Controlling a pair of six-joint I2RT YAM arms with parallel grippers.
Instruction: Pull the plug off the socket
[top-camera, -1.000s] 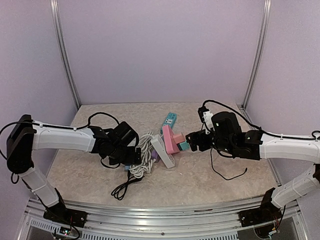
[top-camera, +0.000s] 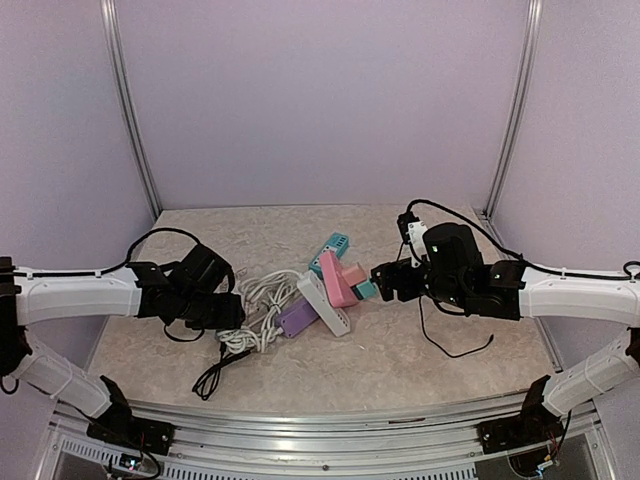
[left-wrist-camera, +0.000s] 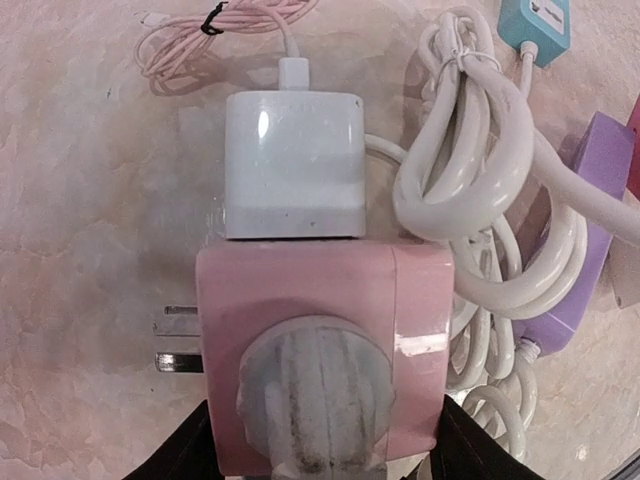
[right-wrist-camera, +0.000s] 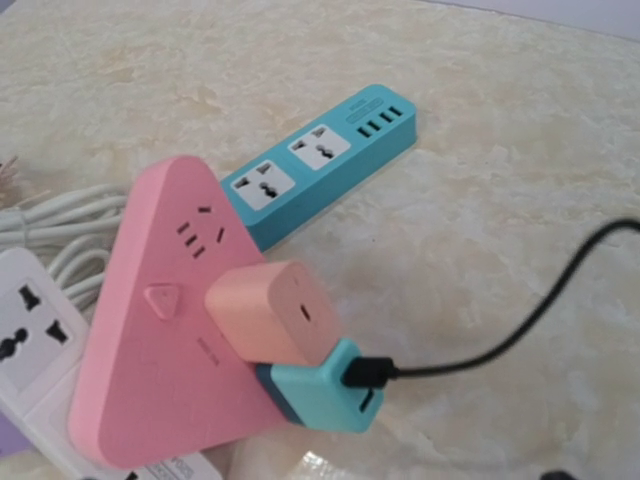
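My left gripper is shut on a pink plug adapter (left-wrist-camera: 320, 280), with a white charger (left-wrist-camera: 294, 165) above it in the left wrist view; metal prongs show at its left side. In the top view that gripper (top-camera: 225, 315) is left of the strips. My right gripper (top-camera: 390, 280) stands open, right of the pink triangular socket (right-wrist-camera: 150, 360), which carries a peach plug (right-wrist-camera: 265, 305) and a cyan plug (right-wrist-camera: 325, 400) with a black cable.
A cyan power strip (right-wrist-camera: 340, 175) lies behind; a white strip (top-camera: 323, 303), a purple strip (top-camera: 295, 318) and coiled white cables (top-camera: 260, 310) crowd the middle. The right front of the table is mostly clear.
My left arm has moved leftward with the cables shifting along; more of the purple strip shows now. The right arm stays still.
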